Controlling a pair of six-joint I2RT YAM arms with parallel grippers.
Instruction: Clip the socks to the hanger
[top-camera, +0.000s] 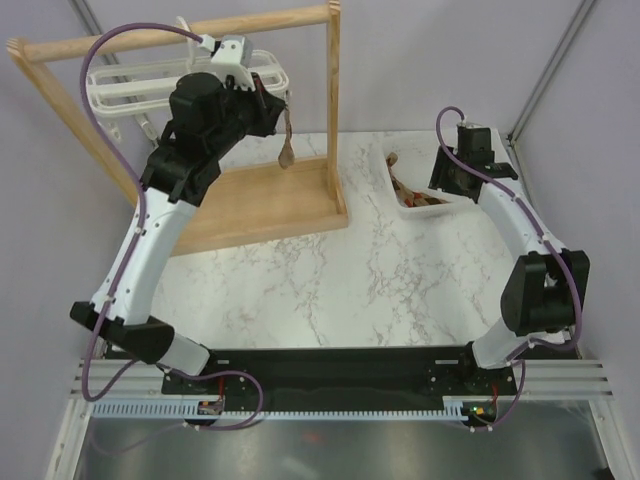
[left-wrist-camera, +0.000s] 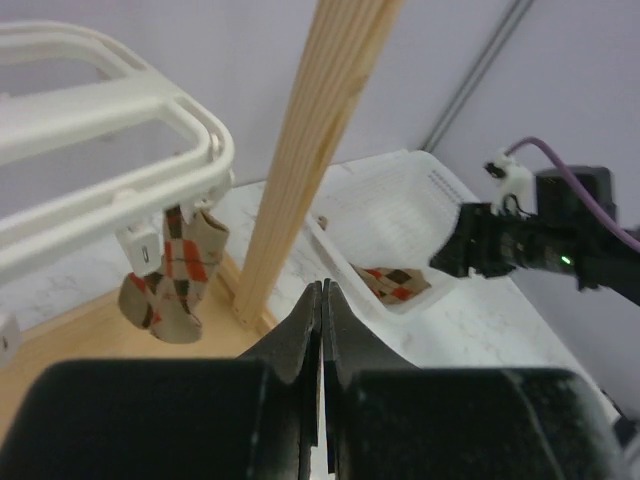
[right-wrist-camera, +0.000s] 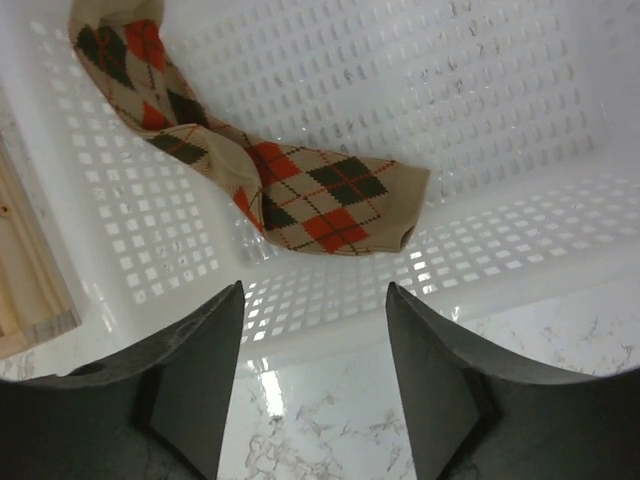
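A plaid sock (left-wrist-camera: 180, 280) hangs from a clip of the white hanger (left-wrist-camera: 90, 110), which is on a wooden rack. My left gripper (top-camera: 260, 115) is at the hanger, near the hanging sock in the top view; in its wrist view the fingertips (left-wrist-camera: 313, 300) are shut, nothing visible between them. My right gripper stands open over the white basket's (right-wrist-camera: 100, 260) near wall, with nothing between its fingers. In the basket lies plaid sock fabric (right-wrist-camera: 340, 205), folded and bunched toward the upper left; whether it is one sock or several I cannot tell.
The wooden rack (top-camera: 333, 90) stands at the back left on its board base (top-camera: 260, 200). The marble table (top-camera: 330, 290) is clear in the middle and front. Grey walls close in at both sides and the back.
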